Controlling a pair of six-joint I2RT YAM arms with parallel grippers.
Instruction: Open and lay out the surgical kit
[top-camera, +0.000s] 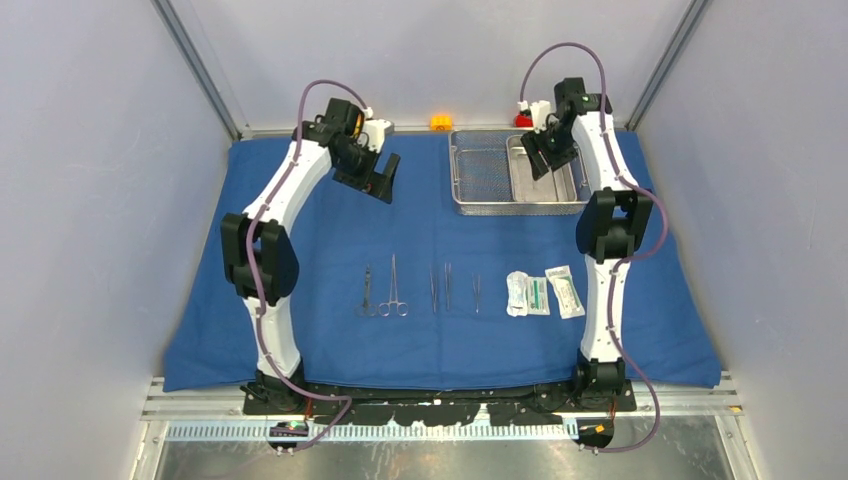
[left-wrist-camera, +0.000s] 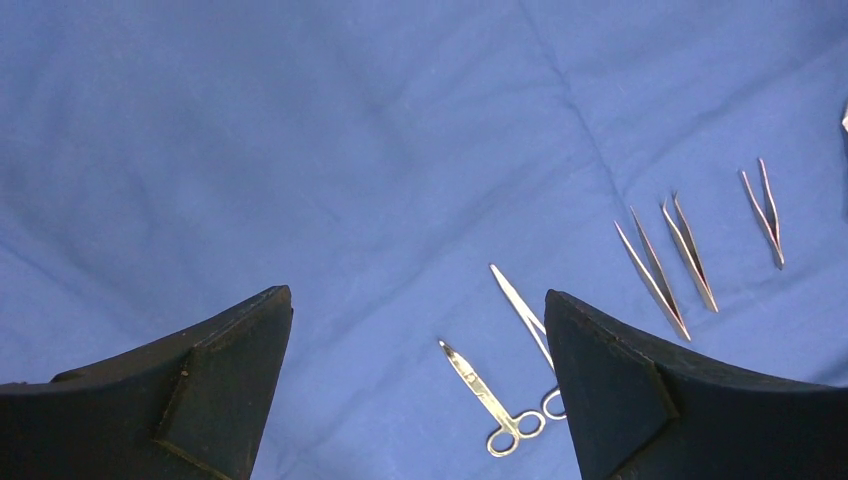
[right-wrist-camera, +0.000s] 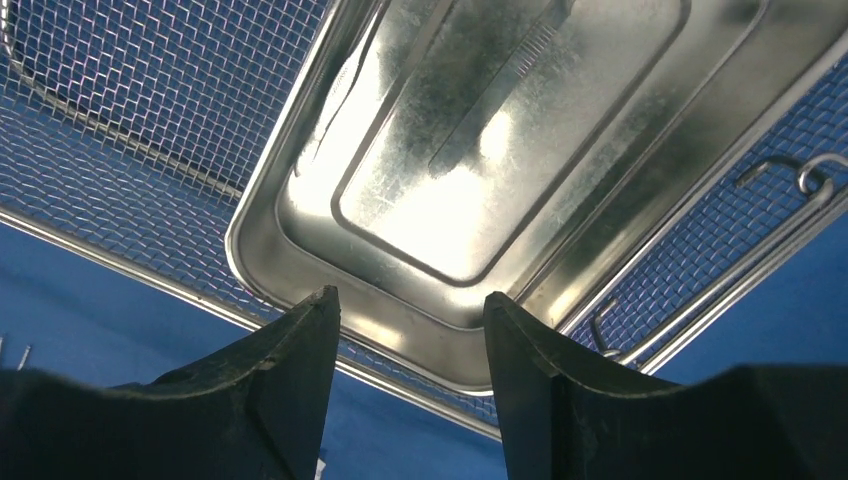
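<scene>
A shallow metal tray (right-wrist-camera: 255, 190) sits inside the wire mesh basket (top-camera: 522, 208) at the back right. In the right wrist view a flat metal handle with ridges (right-wrist-camera: 490, 100) lies in the tray, its upper end cut off near the tray's back; a slimmer tool (right-wrist-camera: 338, 105) lies along the tray's left wall. My right gripper is open over the tray's near end, nothing between its fingers. Over bare cloth at the back left, my left gripper also stands open and empty. Scissors (top-camera: 367, 295) and a longer ring-handled tool (top-camera: 394, 290) lie out front.
Three tweezers, among them a small one (top-camera: 476, 293), lie in a row on the blue cloth (top-camera: 330, 340). To their right are white packets, including a tilted one (top-camera: 565, 292). Wire handles (right-wrist-camera: 760, 260) stick up at the basket's right side. Cloth at the left is clear.
</scene>
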